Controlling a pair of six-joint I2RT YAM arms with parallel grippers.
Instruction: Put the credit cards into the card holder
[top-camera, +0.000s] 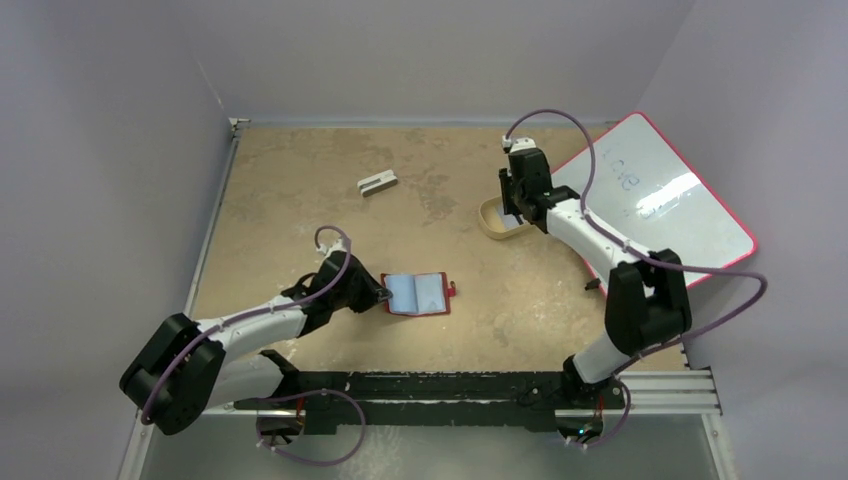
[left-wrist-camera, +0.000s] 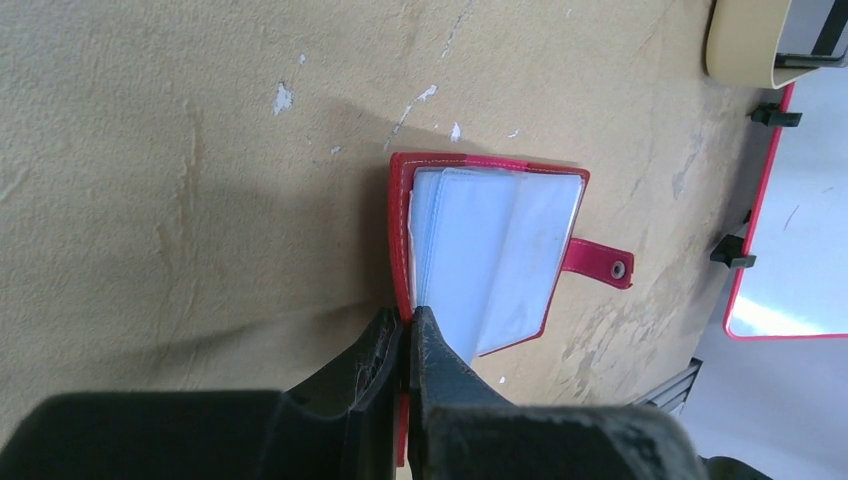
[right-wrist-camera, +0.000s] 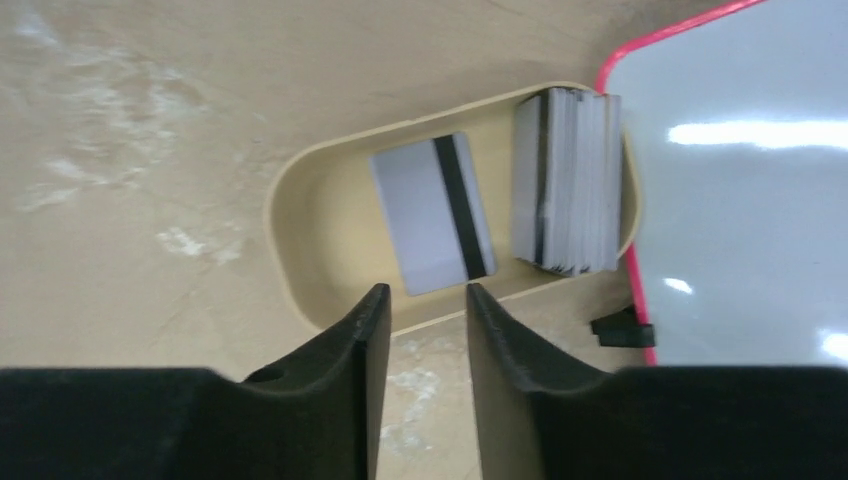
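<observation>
The red card holder (top-camera: 447, 280) lies spread on the table, its clear sleeves (left-wrist-camera: 500, 240) facing up and its snap strap (left-wrist-camera: 602, 264) pointing right. My left gripper is shut on the holder's left edge. In the beige box (right-wrist-camera: 310, 200), one grey card (right-wrist-camera: 425, 220) with a black stripe lies flat near the middle. A stack of several cards (right-wrist-camera: 575, 180) stands on edge at the box's right end. My right gripper hangs over the box's near side, its fingers apart and nothing between them.
A whiteboard (top-camera: 665, 200) with a pink rim lies right of the box, close to the right arm. A small white and grey object (top-camera: 377, 182) rests at the back of the table. Open table lies between holder and box.
</observation>
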